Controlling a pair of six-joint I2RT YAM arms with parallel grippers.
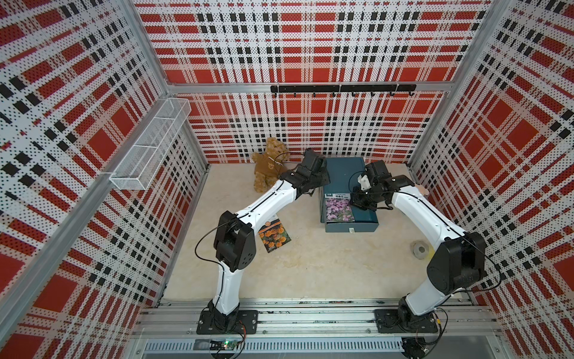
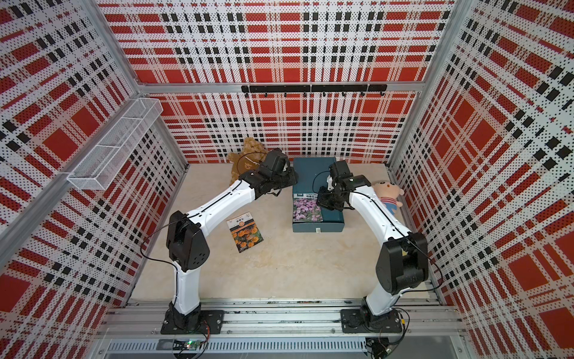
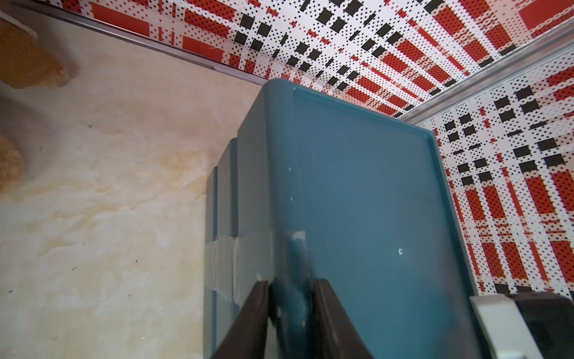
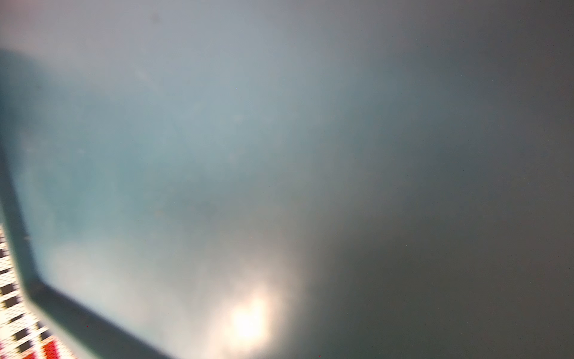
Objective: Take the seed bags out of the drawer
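A teal drawer unit (image 1: 342, 170) stands at the back centre, its front drawer (image 1: 349, 226) pulled out with a purple-flower seed bag (image 1: 337, 209) inside. My left gripper is at the unit's top left edge, fingers either side of the rounded rim; whether they press on it is unclear. My right gripper (image 1: 361, 200) is over the drawer beside the bag; its fingers are hard to see, and its wrist view shows only blurred teal surface. An orange-flower seed bag (image 2: 245, 233) lies on the table to the left.
A brown teddy bear (image 1: 269, 164) sits left of the unit, a doll (image 2: 388, 194) to its right. A tape roll (image 1: 419, 250) lies at right. The front middle of the table (image 1: 311, 269) is clear. A wire basket (image 1: 149, 143) hangs on the left wall.
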